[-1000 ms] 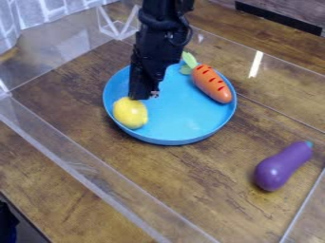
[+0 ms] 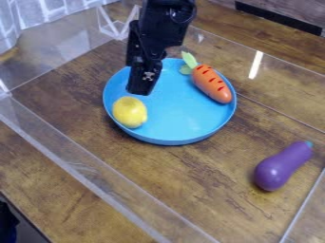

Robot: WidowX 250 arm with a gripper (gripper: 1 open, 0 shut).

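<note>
My black gripper (image 2: 143, 71) hangs at the top centre, open, over the back left of a round blue plate (image 2: 184, 123). Below it on the plate lies a yellow lemon-like object (image 2: 128, 112), clear of the fingers. An orange carrot (image 2: 214, 85) with a pale green top rests on the plate's right side.
A purple eggplant (image 2: 282, 167) lies on the wooden table (image 2: 152, 190) at the right, apart from the plate. Clear strips run along the table's left side. The front of the table is bare.
My gripper has risen and shifted a little left, away from the yellow object. The objects appear unmoved.
</note>
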